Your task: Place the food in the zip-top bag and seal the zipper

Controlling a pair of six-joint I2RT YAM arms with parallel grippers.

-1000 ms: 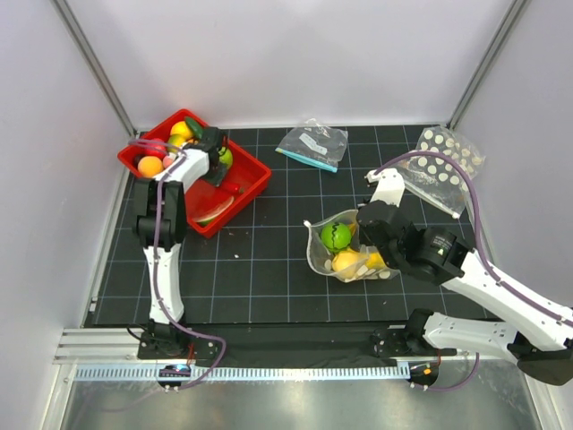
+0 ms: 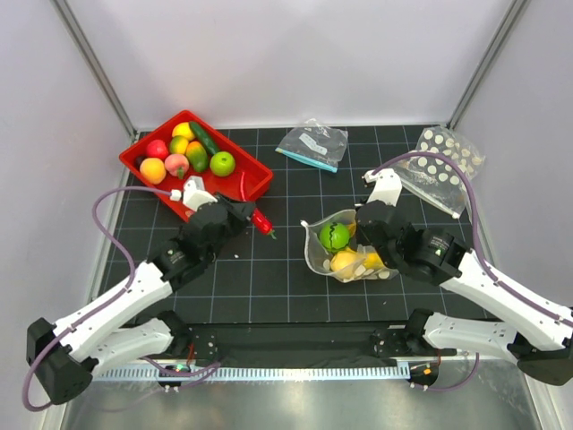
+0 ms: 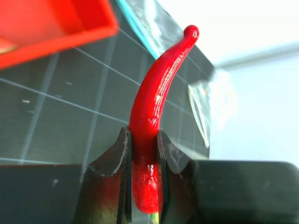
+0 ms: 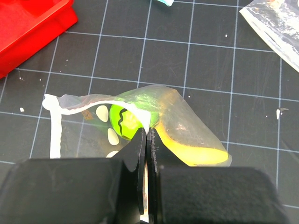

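A red chili pepper (image 3: 156, 98) stands upright between the fingers of my left gripper, which is shut on it. From above, the pepper (image 2: 261, 221) is between the red tray and the bag, over the dark tabletop. The clear dotted bag (image 2: 315, 253) lies with its mouth agape, holding a green round fruit (image 2: 335, 236) and yellow food (image 2: 346, 262). My right gripper is shut on the bag's white-edged rim (image 4: 93, 103); the bag's lower part is hidden behind the fingers.
The red tray (image 2: 260, 177) at the back left holds several fruits and a cucumber. A blue-zip bag (image 2: 313, 143) lies flat at the back, another dotted bag (image 2: 445, 170) at the back right. Bare tabletop separates tray and open bag.
My left arm came out of the red tray towards the right and front, carrying the red pepper that lay there. The right arm and the open bag have stayed put.
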